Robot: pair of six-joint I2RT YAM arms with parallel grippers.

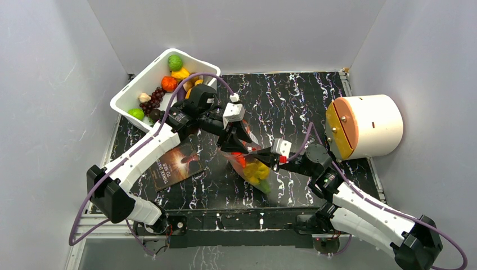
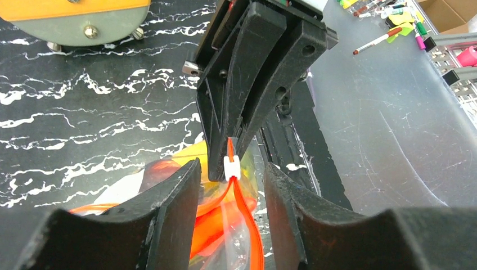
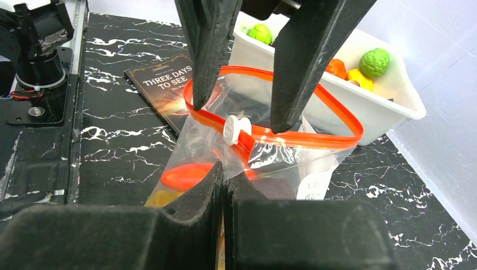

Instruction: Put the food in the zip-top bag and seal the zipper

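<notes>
A clear zip bag [image 1: 253, 174] with red and yellow food inside lies mid-table, its orange-rimmed top loose. Its white slider [image 2: 232, 167] is on the orange zipper [image 3: 306, 139]. My left gripper is part open just over the slider, nothing between its fingers; in the right wrist view its fingers hang above the rim. My right gripper is shut on the bag's edge below the slider.
A white bin [image 1: 121, 101] of food stands back left. A book [image 1: 169, 171] lies left of the bag, a cream cylindrical box [image 1: 371, 126] at the right. The back middle is clear.
</notes>
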